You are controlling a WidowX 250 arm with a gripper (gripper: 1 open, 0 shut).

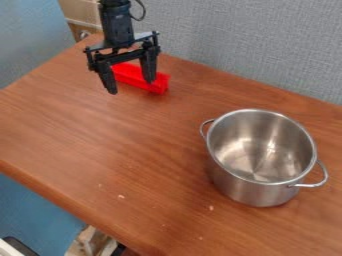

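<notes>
My black gripper (130,76) hangs open over the back left of the wooden table, its two fingers pointing down. Just behind it, a red block-like object (156,84) lies on the table, partly hidden by the gripper; I cannot tell whether they touch. A steel pot (245,180) with two side handles stands at the right.
The wooden table (94,150) is clear in the middle and front left. A grey textured wall (247,50) rises along the back edge. The table's left edge borders a blue area.
</notes>
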